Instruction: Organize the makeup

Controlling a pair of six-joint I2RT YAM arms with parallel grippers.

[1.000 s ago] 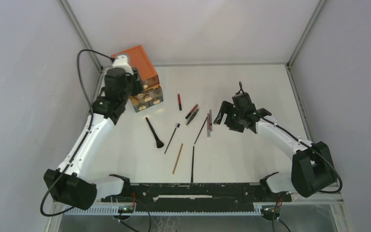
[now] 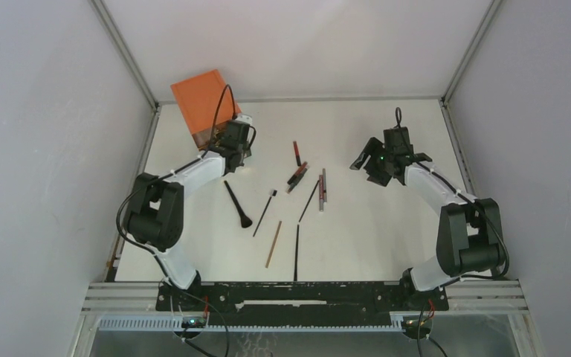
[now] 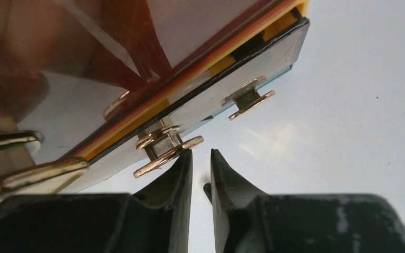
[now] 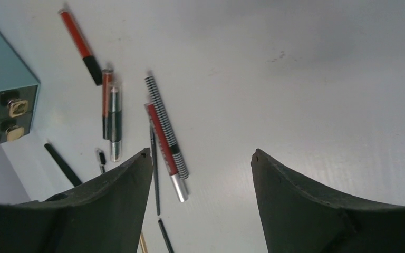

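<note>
An orange makeup organizer (image 2: 202,97) with metal-knobbed drawers stands at the back left. In the left wrist view my left gripper is at the drawer knobs (image 3: 166,153), its fingertips close together below one; whether they hold it I cannot tell. My right gripper stands open and empty over bare table at the right. Several pencils and tubes lie mid-table, among them a red tube (image 2: 296,152) and a striped pencil (image 4: 163,124). A large black brush (image 2: 237,204) lies left of them, with thin brushes and a wooden pencil (image 2: 273,244) nearer the front.
The table's right part (image 2: 386,230) is clear. Walls border the table at the back and both sides.
My left arm has moved in to the organizer's front. My right gripper has shifted right, away from the pencils. A red tube near the organizer appears farther right.
</note>
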